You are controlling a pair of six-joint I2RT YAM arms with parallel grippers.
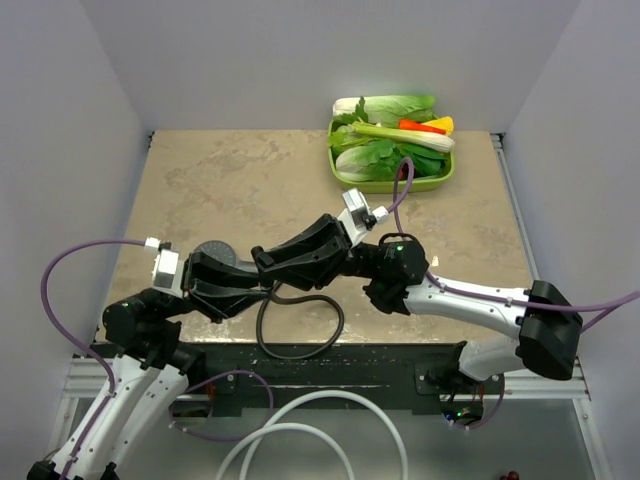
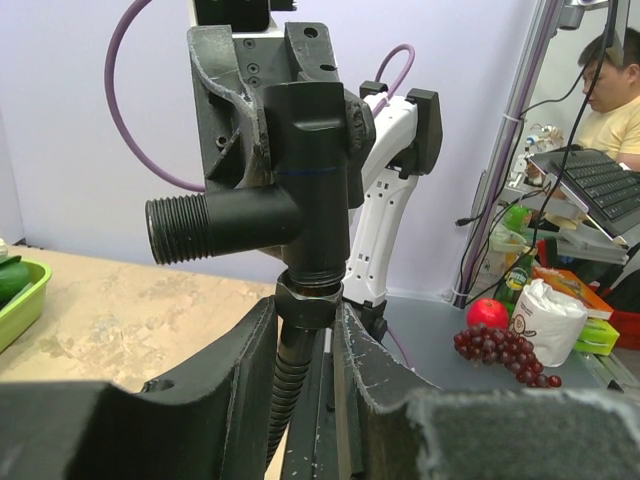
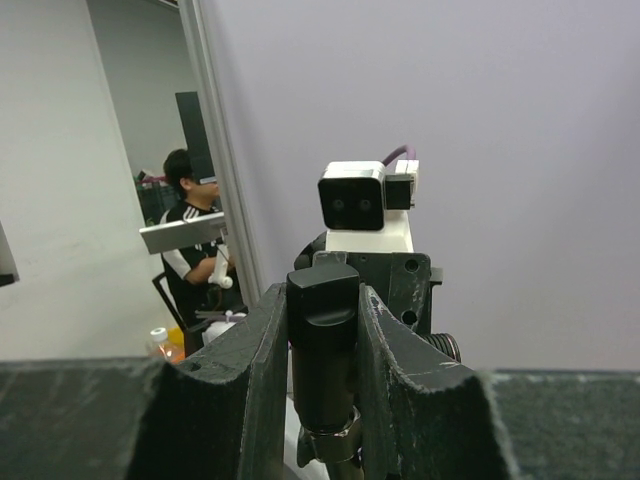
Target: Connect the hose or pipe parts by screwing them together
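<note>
A black hose (image 1: 333, 320) loops on the beige table, rising to the two grippers at the centre. My left gripper is shut on the hose's nut, below a black tee fitting (image 2: 313, 220) with a threaded side branch pointing left in the left wrist view. My right gripper is shut on the fitting's top part; the nut shows below it in the right wrist view. A round grey object (image 1: 215, 250) lies on the table, partly hidden behind the left gripper.
A green basket of vegetables (image 1: 385, 183) stands at the back right. The table's back left is clear. White tubing (image 1: 390, 430) arches below the front edge.
</note>
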